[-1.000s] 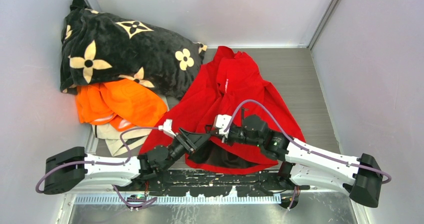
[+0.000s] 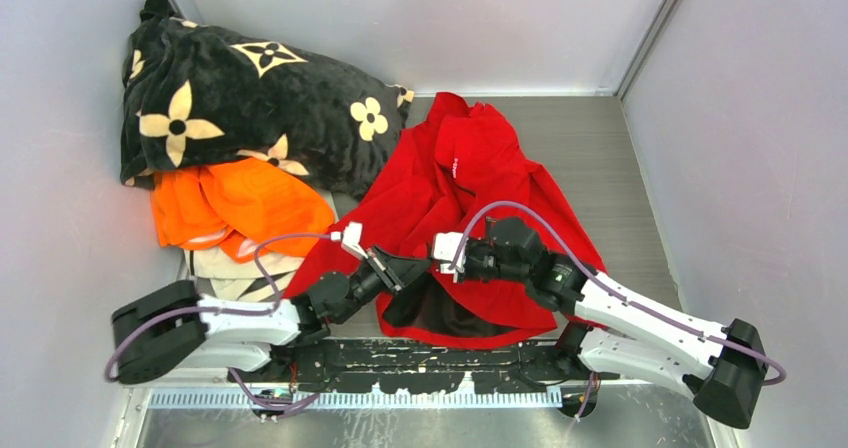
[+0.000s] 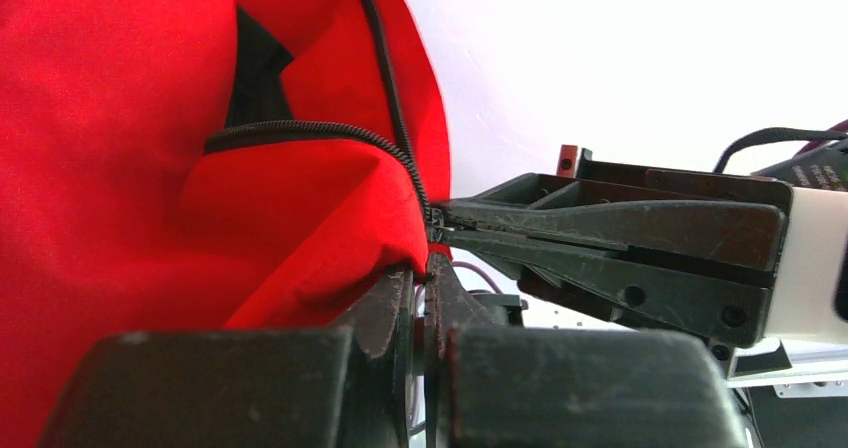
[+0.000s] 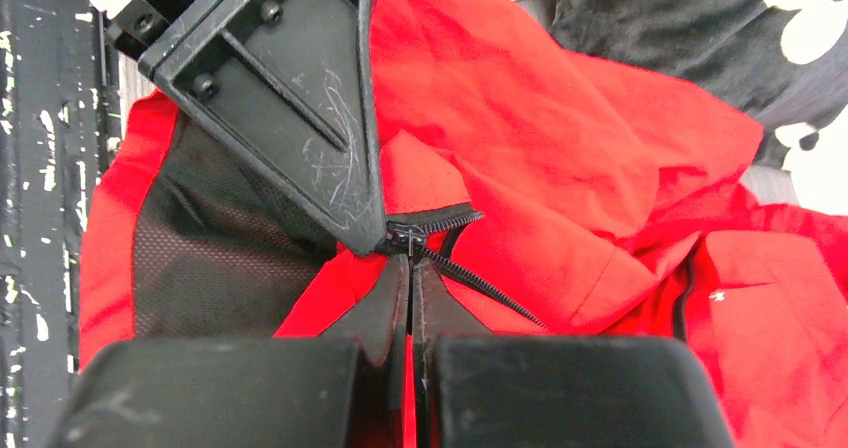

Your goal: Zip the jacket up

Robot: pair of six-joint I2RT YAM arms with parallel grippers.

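The red jacket (image 2: 480, 178) lies spread in the centre, its dark mesh lining showing near the front edge. Its black zipper (image 3: 300, 128) runs to where both grippers meet, one strand curving in from the left, another descending from above in the left wrist view. My right gripper is shut on the zipper at its slider, with teeth strands fanning off to the right in the right wrist view. My left gripper is shut right beside it, at the red fabric edge just below the slider; whether anything is between its fingertips is hard to see.
A dark patterned pillow (image 2: 250, 108) fills the back left, with orange cloth (image 2: 235, 208) and cream cloth below it. Grey floor (image 2: 600, 158) is bare right of the jacket. Walls close in at the sides and back.
Over the last second my left arm has shifted slightly right and up in the top view. The right gripper has moved slightly rightward. The jacket's front shifts a little with them.
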